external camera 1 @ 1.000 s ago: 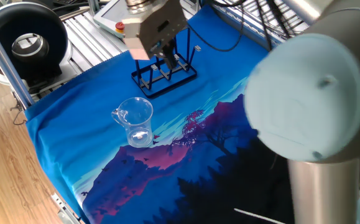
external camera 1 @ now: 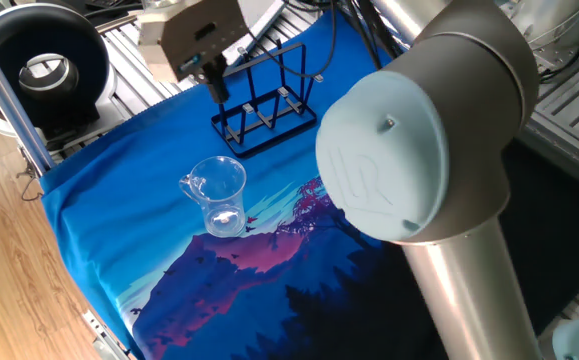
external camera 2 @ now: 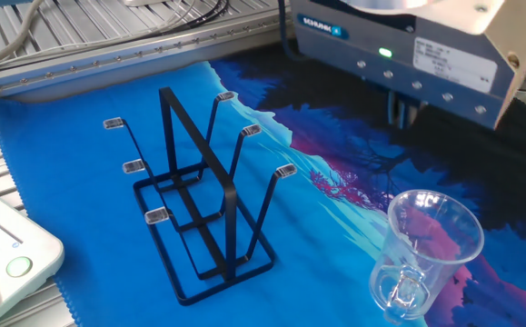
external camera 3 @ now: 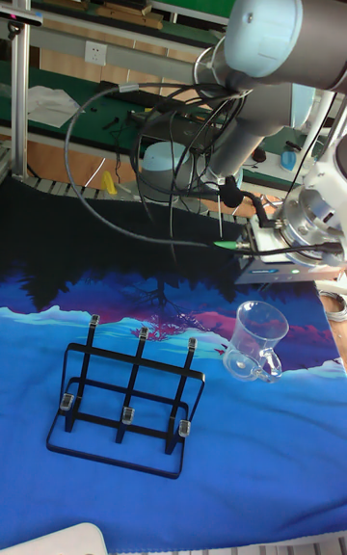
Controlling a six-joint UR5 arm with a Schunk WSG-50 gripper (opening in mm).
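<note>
A clear glass cup with a handle (external camera 1: 219, 190) stands upright on the blue printed cloth, with no gripper touching it. Beside it is a black wire rack (external camera 2: 231, 213) with upright prongs and clear tips, holding no cup. My gripper (external camera 1: 215, 84) hangs above the cloth with its dark fingers pointing down. In the second exterior view the gripper (external camera 2: 403, 111) is higher than the cup (external camera 2: 426, 250) and behind it, and nothing shows held. Its fingers look close together, but the gap between them is not clear. In the third view the fingertips are hidden.
The cloth (external camera 3: 236, 473) has free room around rack and cup. A control pendant with a red button (external camera 2: 8, 263) lies at the left edge in the second view. A round black container (external camera 1: 44, 75) stands off the cloth. Loose cables (external camera 3: 77, 154) loop from the arm.
In the first exterior view my gripper and the arm's big joint have moved left, taking the fingers from over the rack's middle to its left side. Cup and rack have stayed put.
</note>
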